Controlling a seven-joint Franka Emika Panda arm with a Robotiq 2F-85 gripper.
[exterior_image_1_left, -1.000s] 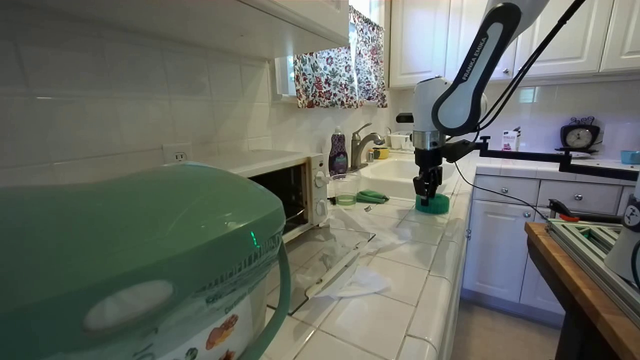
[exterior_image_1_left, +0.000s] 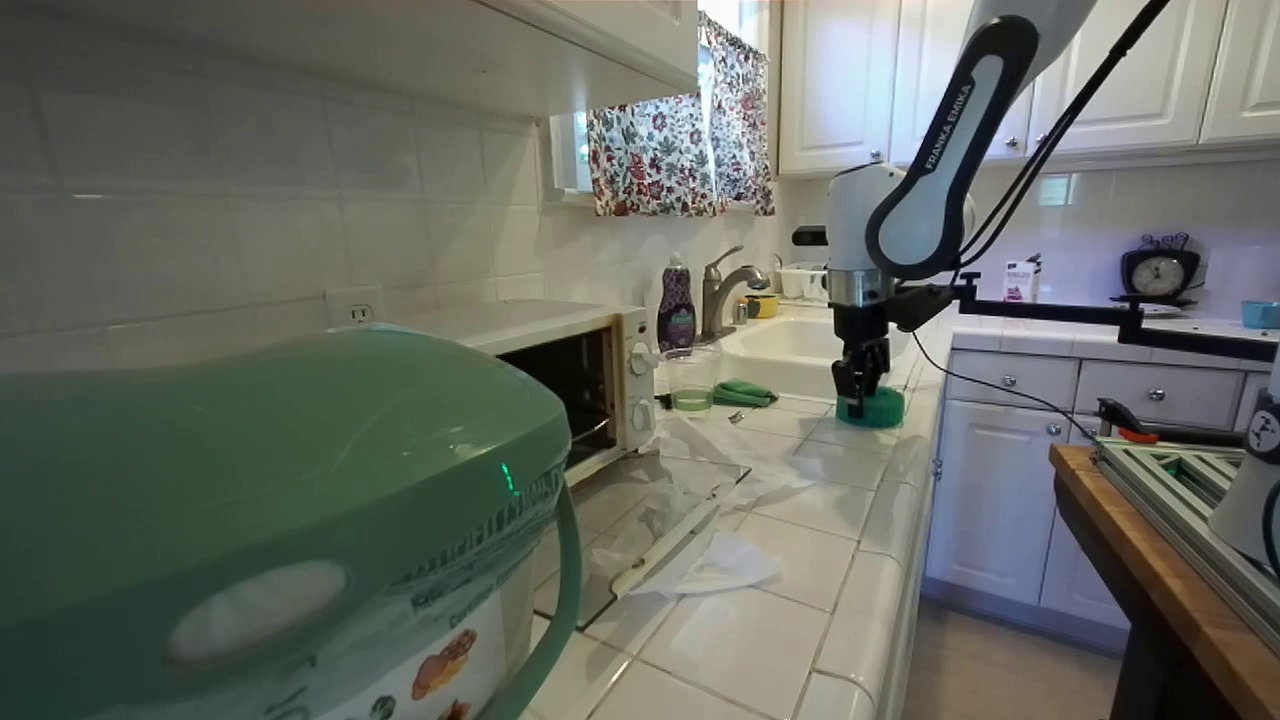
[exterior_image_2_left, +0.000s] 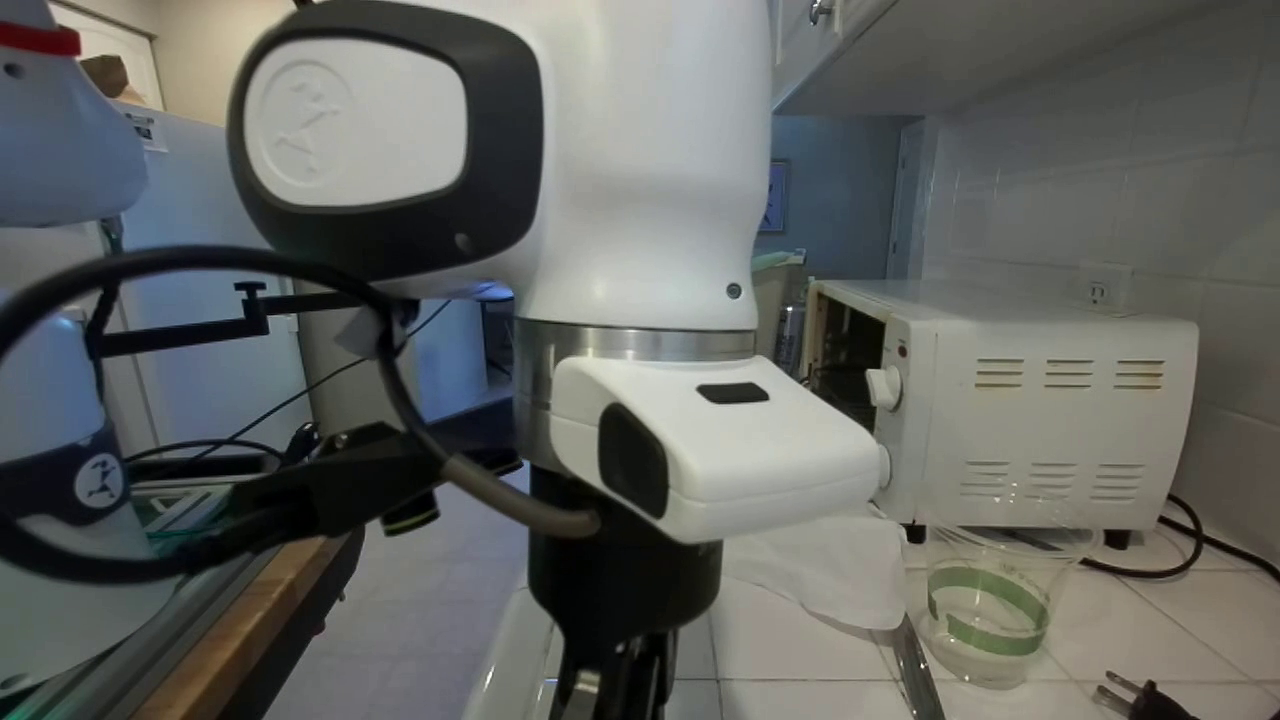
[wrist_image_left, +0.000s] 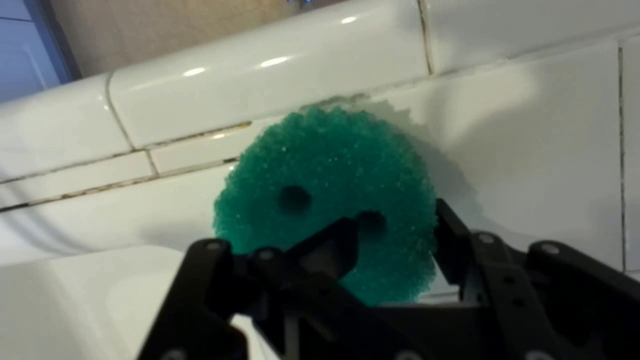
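Observation:
A round green scrubber (wrist_image_left: 336, 162) with two dark holes lies on the white tiles by the sink's edge in the wrist view. My gripper is directly over it, its fingers apart. One finger (wrist_image_left: 336, 249) reaches over the scrubber's face beside a hole; the other finger (wrist_image_left: 450, 240) stands at its outer edge. Part of the scrubber's rim lies between them, and I cannot tell how firmly either finger touches it. In exterior view 1 the gripper (exterior_image_1_left: 858, 402) points down at the scrubber (exterior_image_1_left: 882, 409). The scrubber is hidden in exterior view 2.
The sink (exterior_image_1_left: 768, 348) lies just behind the scrubber. A green cloth (exterior_image_1_left: 744, 392), a clear cup (exterior_image_2_left: 990, 612) and a toaster oven (exterior_image_2_left: 1044, 396) stand along the wall side. Crumpled white paper towel covers part of the counter. The rounded counter edge (exterior_image_1_left: 882, 576) is close.
Over the last second the gripper and the green scrubber have both shifted slightly to the right in exterior view 1. Everything else looks the same.

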